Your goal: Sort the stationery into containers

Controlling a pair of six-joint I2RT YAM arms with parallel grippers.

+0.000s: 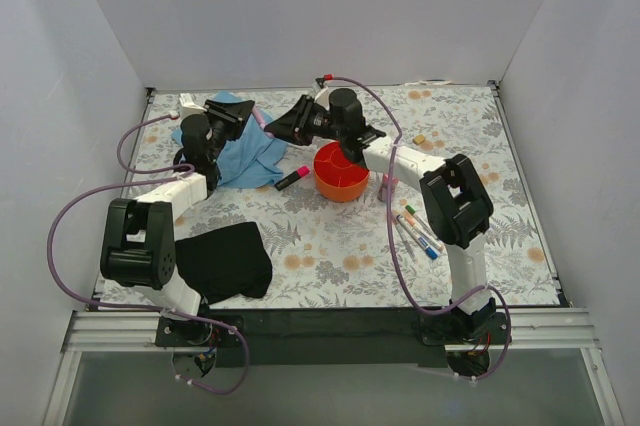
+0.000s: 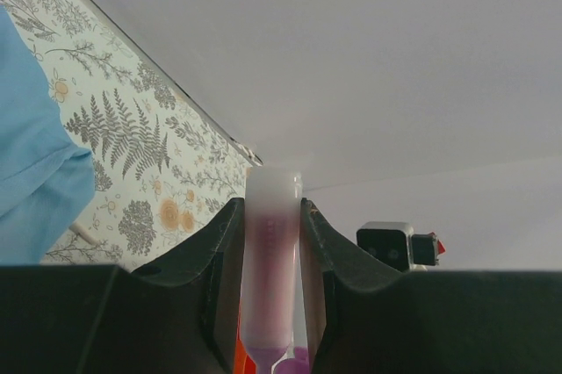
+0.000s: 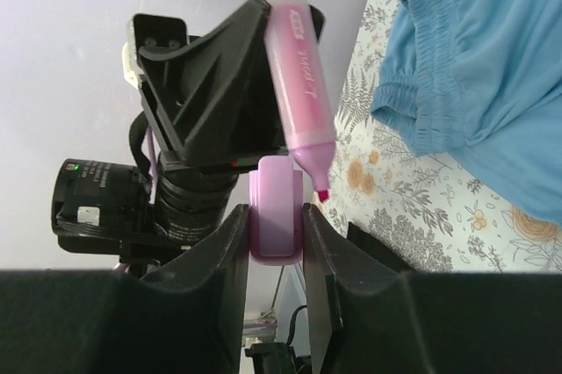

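My left gripper (image 1: 251,106) is shut on an uncapped pink marker (image 3: 300,75), whose nib points down toward the other arm. The marker's pale rear end sticks up between the fingers in the left wrist view. My right gripper is shut on a pink cap (image 3: 276,216), with one finger touching each side. Marker tip and cap are close together but look apart in the right wrist view. Beside the right gripper stands a round orange container (image 1: 340,193) with inner compartments. A black marker with a pink end (image 1: 292,178) lies left of it.
Several markers (image 1: 418,232) lie on the right of the patterned table, and a small yellow block (image 1: 419,140) sits farther back. A blue cloth (image 1: 240,161) is spread under the left gripper. A black cloth (image 1: 224,262) covers the front left. The front middle is bare.
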